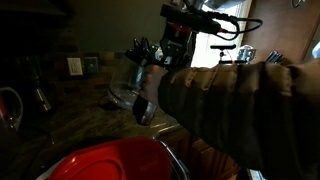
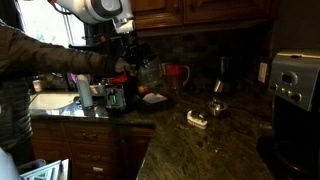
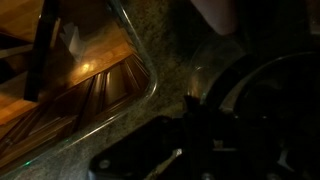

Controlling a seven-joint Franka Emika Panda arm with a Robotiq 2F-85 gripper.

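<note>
A clear container hangs above the counter, my gripper at its upper edge. The fingers look shut on it, though the contact is dark and partly hidden. A person's hand, reaching in from a dark sleeve, is right at the container's side. From across the room, the same container shows just below my gripper. In the wrist view, its round dark rim fills the right side, close to my gripper.
A red tray-like object lies in the near foreground. On the counter stand a red pitcher, a small pale item and a metal bowl. A silver appliance is at right. Open counter lies in front.
</note>
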